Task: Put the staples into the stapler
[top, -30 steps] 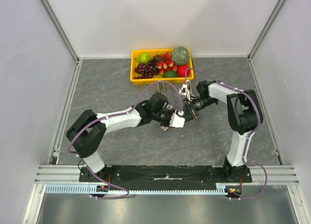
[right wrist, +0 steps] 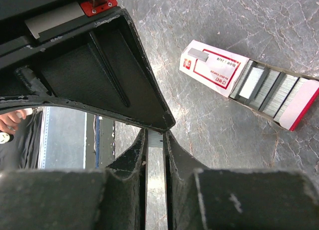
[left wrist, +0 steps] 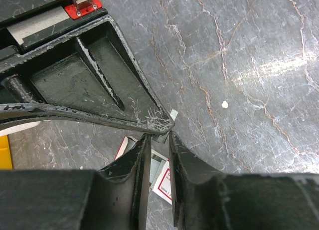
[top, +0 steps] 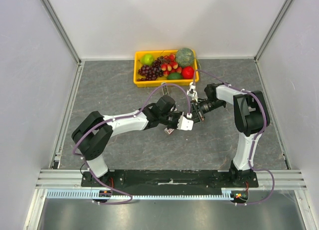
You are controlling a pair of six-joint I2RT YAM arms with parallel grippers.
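Note:
A white-and-red staple box (right wrist: 213, 69) lies open on the table, rows of staples (right wrist: 275, 95) inside, below both grippers. My right gripper is shut on a small silver piece, apparently a strip of staples. My left gripper is close by, its fingertips a little apart at that same piece, which is partly behind them; whether they grip it cannot be told. In the top view both grippers meet at the centre, hiding most of the box. The stapler is not clearly visible, only some metal behind the arms.
A yellow basket of fruit (top: 141, 79) stands at the back centre. The grey table (top: 104, 95) is clear at left and at the front, up to the side walls.
Both arms have shifted slightly to the right in the top view, the grippers staying close together over the box.

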